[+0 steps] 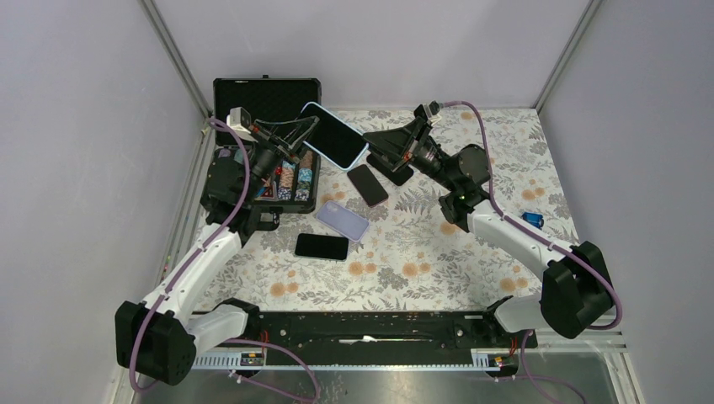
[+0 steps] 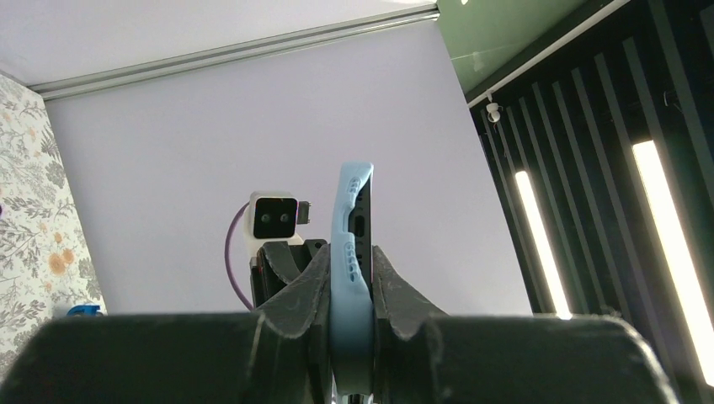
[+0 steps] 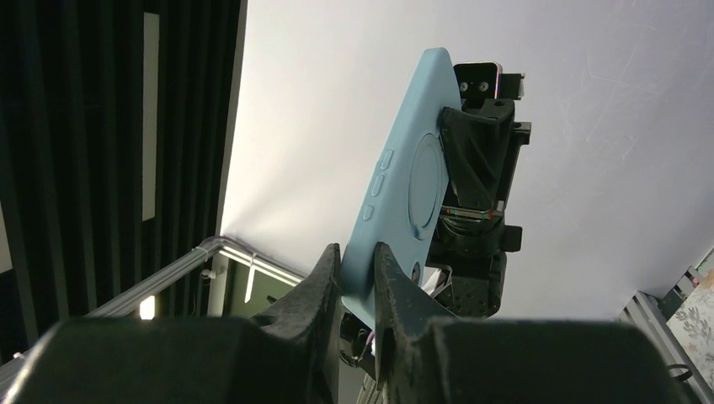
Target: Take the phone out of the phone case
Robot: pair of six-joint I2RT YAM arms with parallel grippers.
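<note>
Raised above the table, the light blue case has a phone with a dark screen in it, tilted, its blue rim showing round the screen in the top view. My left gripper is shut on the cased phone at its upper left side; in the left wrist view the case stands edge-on between its fingers. My right gripper has its fingers on either side of the case's opposite corner. How firmly they touch it is not clear.
Below lie a red-edged phone, a dark phone, a lilac case and a black phone. An open black toolbox stands behind the left arm. A small blue item lies far right. The table's front right is clear.
</note>
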